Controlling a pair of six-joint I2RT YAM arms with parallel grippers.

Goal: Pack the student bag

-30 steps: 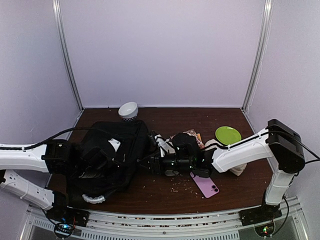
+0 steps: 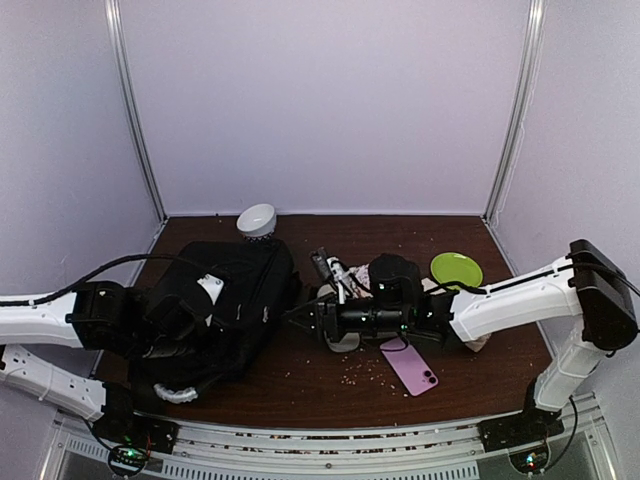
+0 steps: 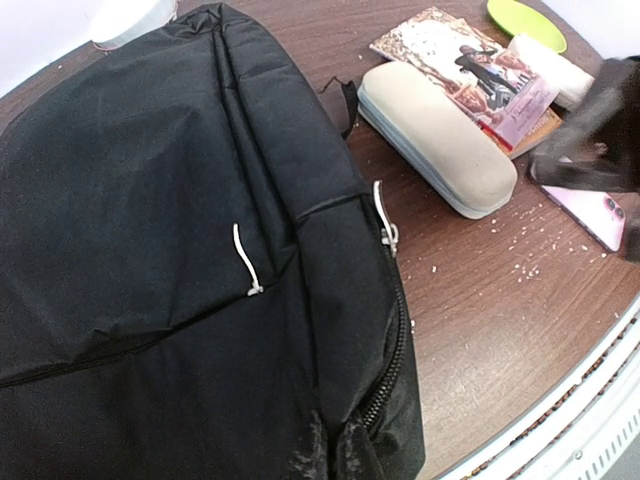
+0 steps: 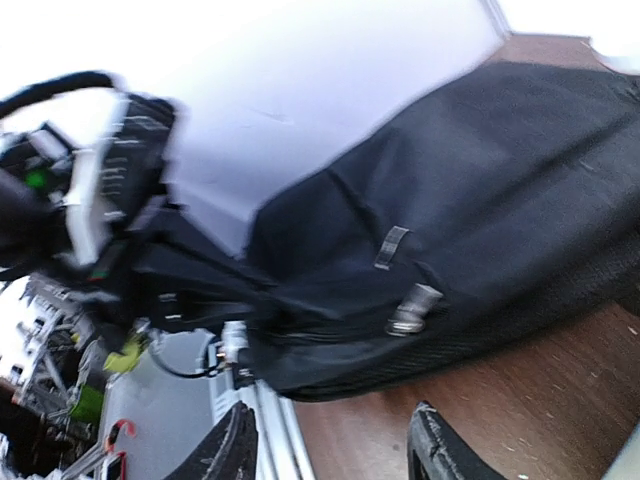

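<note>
The black backpack lies on the left of the table. A zipper with a silver pull runs along its right side in the left wrist view. My left gripper is shut at the bag's near edge, beside the lower end of the zipper; whether fabric is pinched there cannot be made out. My right gripper stands open, with nothing between its fingers, just right of the bag. The beige pencil case and a pictured book lie right of the bag.
A pink phone lies near the front and a green plate at the back right. Behind the bag stands a white bowl. White crumbs litter the table. Open room remains at the back middle.
My right gripper moved a little right, away from the bag. The left arm and the bag's near end have shifted slightly left.
</note>
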